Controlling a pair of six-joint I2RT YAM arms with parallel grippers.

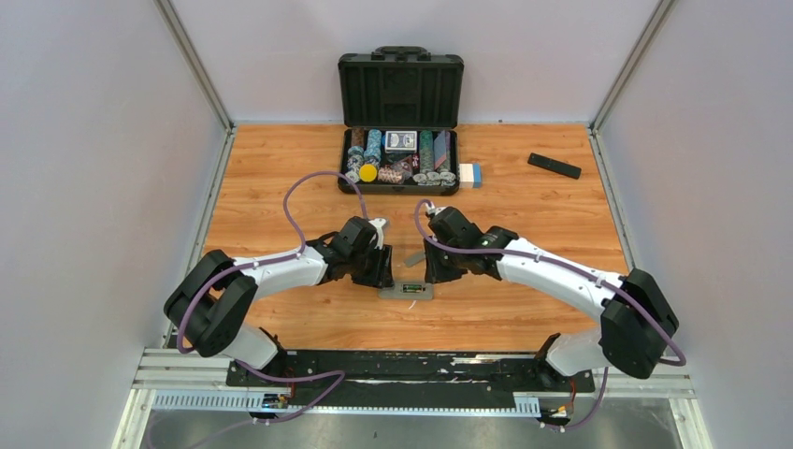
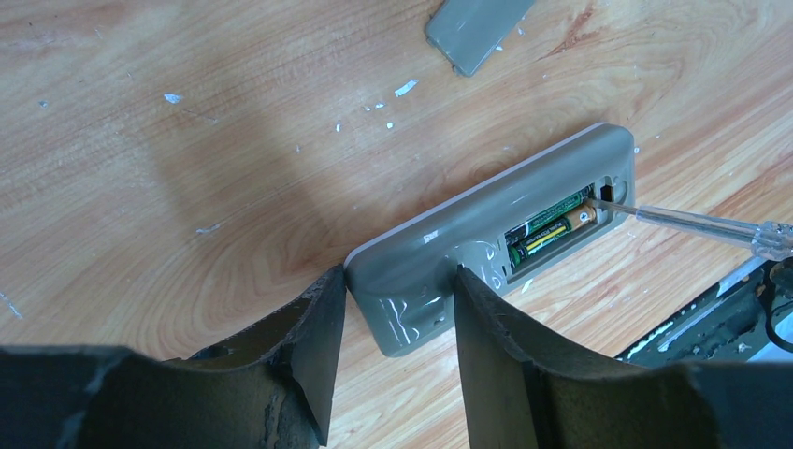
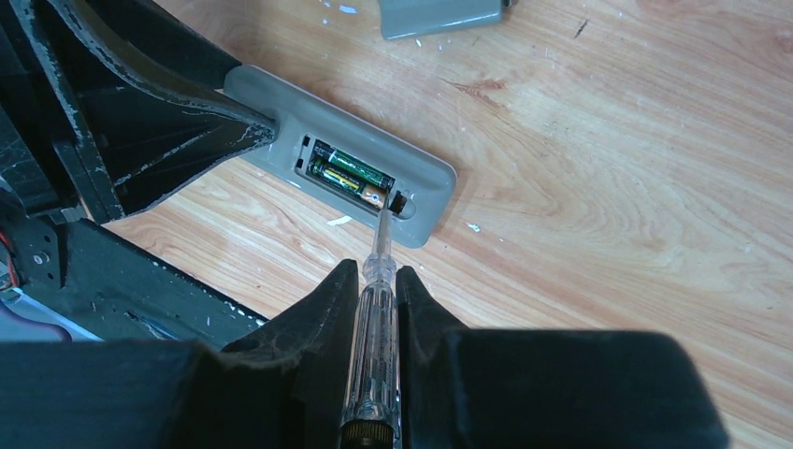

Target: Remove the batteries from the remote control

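The grey remote control (image 2: 524, 201) lies back-up on the table, its battery bay uncovered. Two green batteries (image 2: 547, 224) rest side by side in that bay. My left gripper is shut on the remote's left end. A clear-handled screwdriver (image 3: 376, 318) is gripped in my right gripper, which is shut on its handle. In both wrist views the screwdriver's thin tip reaches into the bay at the batteries' right end; whether it touches a battery or the contact, I cannot tell. The loose grey battery cover (image 2: 477, 28) lies on the table behind the remote.
An open black case (image 1: 400, 187) of chips and cards stands at the back, a small white-and-blue box (image 1: 470, 175) beside it. At the back right lies a black remote (image 1: 555, 166). Table space is free on both sides.
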